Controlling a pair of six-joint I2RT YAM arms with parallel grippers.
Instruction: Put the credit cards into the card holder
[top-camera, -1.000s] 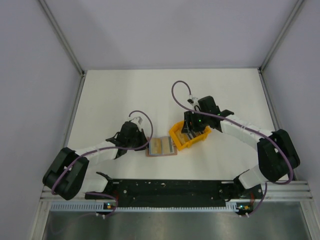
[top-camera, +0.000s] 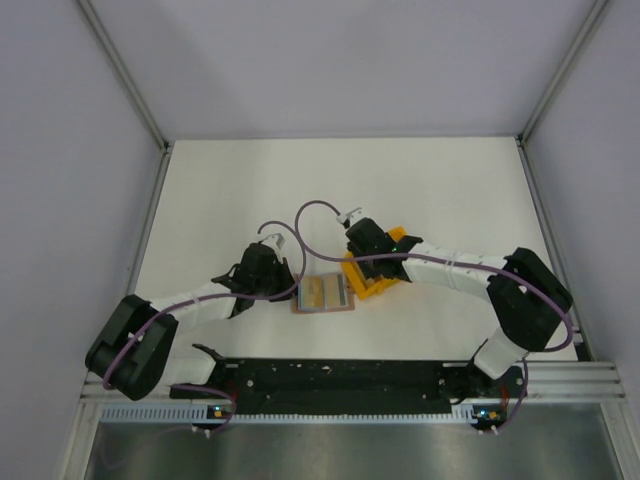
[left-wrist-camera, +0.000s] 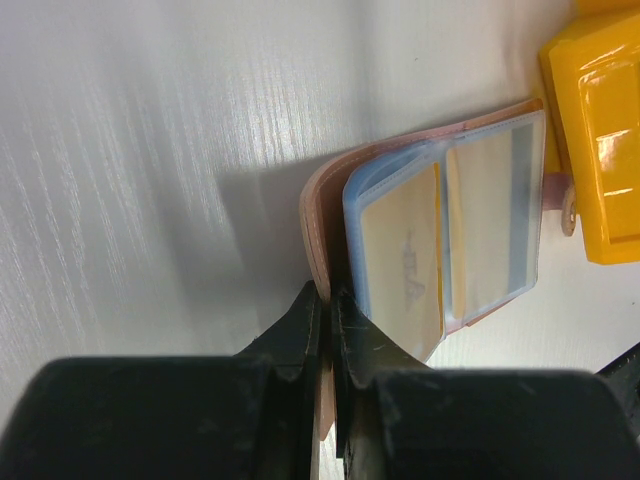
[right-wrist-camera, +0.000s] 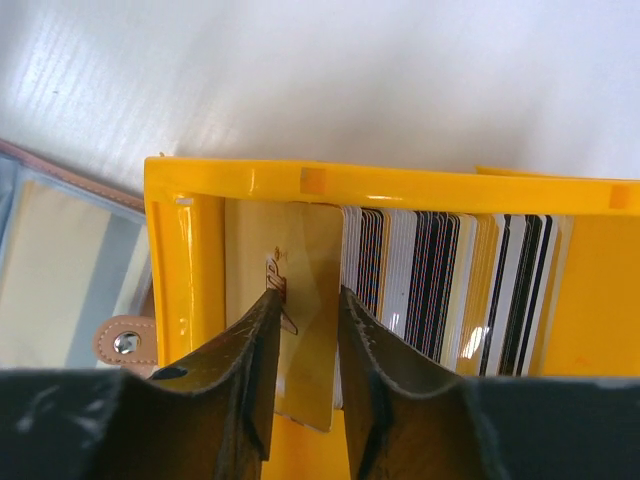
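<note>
The card holder (top-camera: 327, 292), brown with clear sleeves (left-wrist-camera: 493, 200), lies spread on the table. My left gripper is shut on its brown edge (left-wrist-camera: 318, 215). Right of the holder stands a yellow box (top-camera: 372, 282), with a row of cards (right-wrist-camera: 430, 290) on edge inside. In the right wrist view a gold card (right-wrist-camera: 305, 270) leans at the left end of that row. My right gripper is over the box, part open, its fingers (right-wrist-camera: 262, 335) apart at this card's right-hand edge. Whether they touch the card I cannot tell.
The box's wall (left-wrist-camera: 580, 140) stands close against the holder's right side, by its snap strap (right-wrist-camera: 125, 342). Behind both, the white table (top-camera: 340, 170) is bare.
My right gripper has moved left and toward the front across the yellow box, to its left end near the holder. The left arm and the holder have stayed in place.
</note>
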